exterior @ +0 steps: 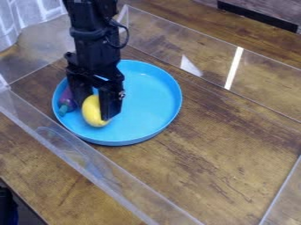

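Note:
A blue plate [147, 114] sits on the wooden table. On its left part lie a yellow oval object [95, 112] and a small purple object [66, 100]. The black gripper [91, 95] reaches down from above, its fingers over and around the top of the yellow object. Whether it is shut on that object or open around it I cannot tell.
Clear plastic side strips run along the left and lower left of the table. The wooden table [223, 158] is bare to the right of the plate and at the back.

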